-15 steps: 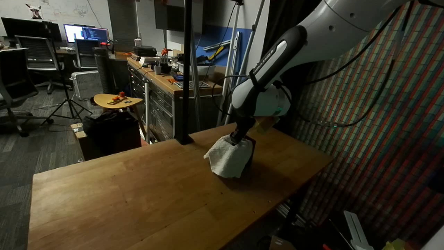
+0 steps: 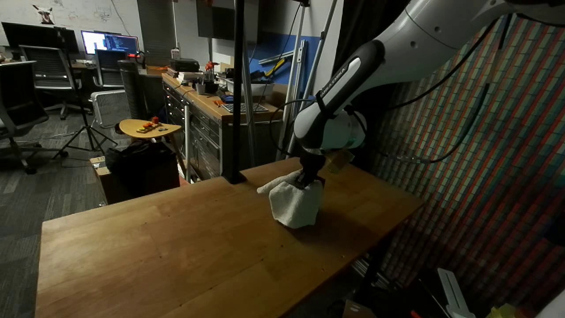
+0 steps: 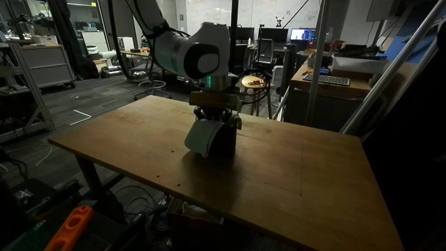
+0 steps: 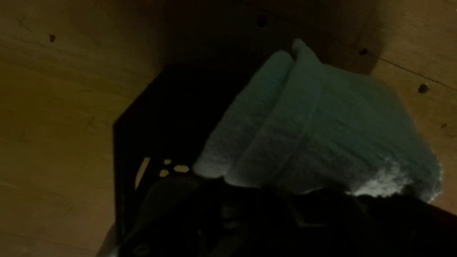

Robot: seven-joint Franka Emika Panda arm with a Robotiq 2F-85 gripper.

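Observation:
A pale cloth (image 2: 296, 204) hangs over a dark open-looking box (image 3: 226, 141) that stands on the wooden table. My gripper (image 2: 305, 183) points down at the top of the cloth, its fingertips against the gathered fabric. Whether the fingers pinch it is too dark to tell. In the wrist view the cloth (image 4: 317, 124) covers the right part of the black box (image 4: 171, 107), with folds running along its left side. The fingers are lost in shadow at the bottom of that view.
Bare wooden table (image 2: 159, 238) spreads widely to the left of the box. A black upright post (image 2: 236, 106) stands at the table's back edge. The patterned curtain (image 2: 476, 159) hangs beyond the right edge.
The cloth's upper left part has bunched into a fold sticking out leftwards by the fingers. Its hanging part has shifted slightly right. My gripper has moved slightly and stands more upright.

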